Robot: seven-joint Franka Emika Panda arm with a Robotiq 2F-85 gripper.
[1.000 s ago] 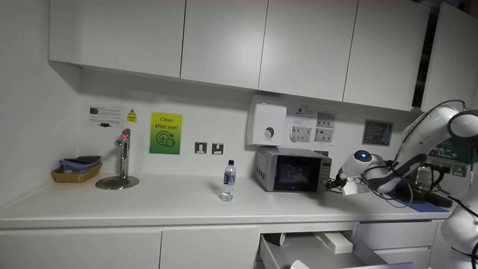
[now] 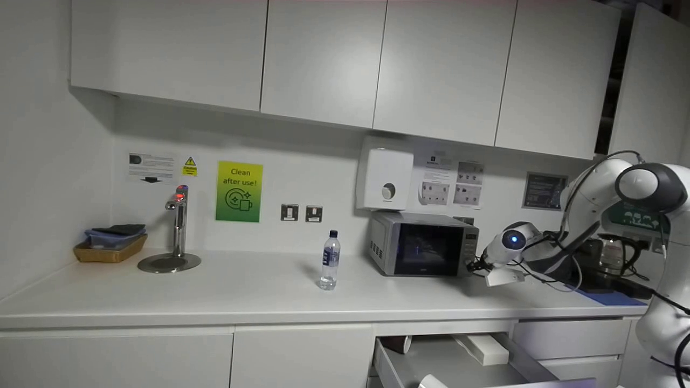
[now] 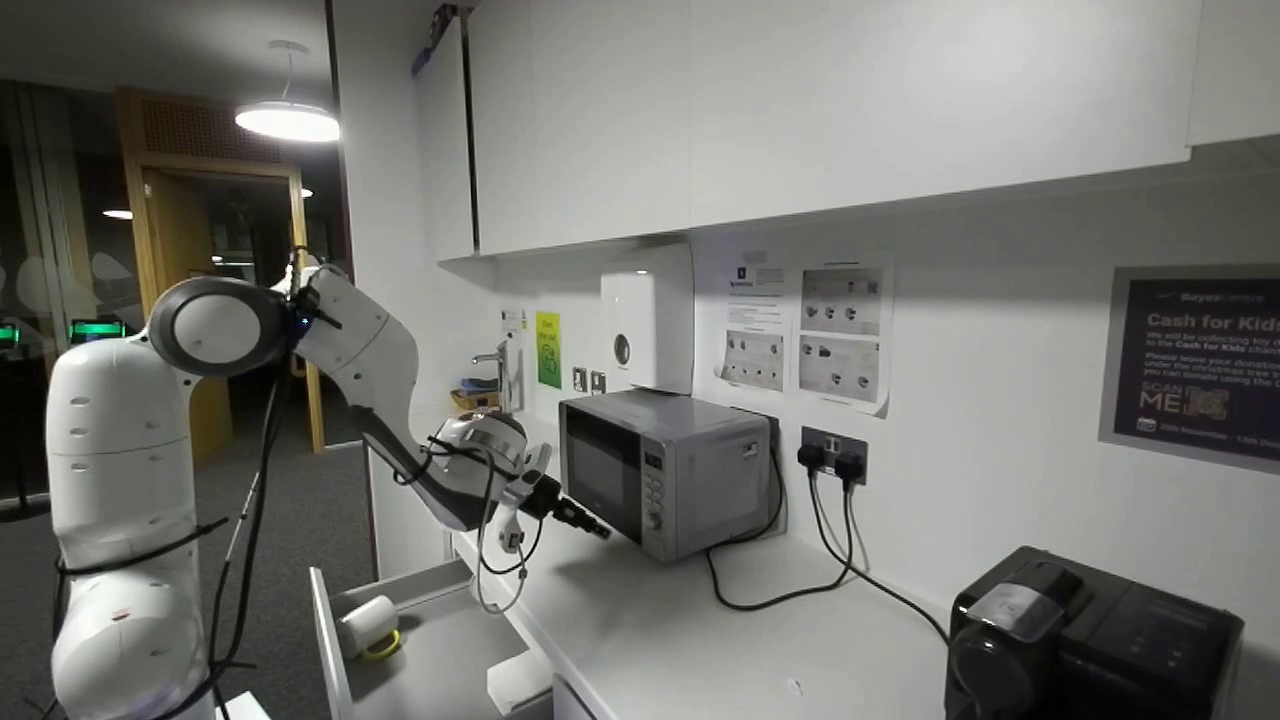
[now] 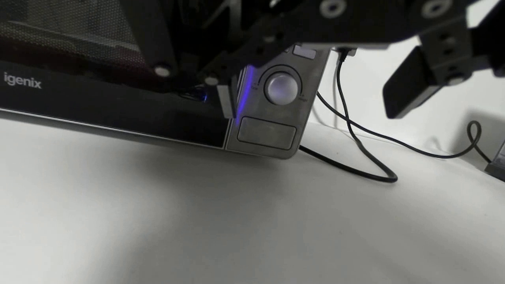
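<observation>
The grey microwave (image 2: 427, 246) stands on the counter against the back wall, its door closed. At the front right corner of the microwave is my gripper, open with nothing between its fingers. In the wrist view one finger pad (image 4: 228, 100) lies in front of the seam between the dark door and the control panel (image 4: 267, 132); contact cannot be told. The other pad (image 4: 409, 87) hangs to the right, past the microwave's side. The round knob (image 4: 282, 89) shows between the two. In exterior view 2 the gripper (image 3: 600, 529) points at the microwave's lower front.
A water bottle (image 2: 330, 262) stands upright left of the microwave. Below the counter, an open drawer (image 2: 430, 362) holds a white mug (image 3: 368, 626) and a white box (image 2: 486, 349). Black cables (image 3: 768, 604) trail behind the microwave. The coffee machine (image 3: 1092, 636) is farther right.
The arm and wrist have shifted left and somewhat lower in exterior view 1, with the wrist's tilt changed. The fingertips stay near the microwave's right front. Bottle, drawer and microwave look unmoved.
</observation>
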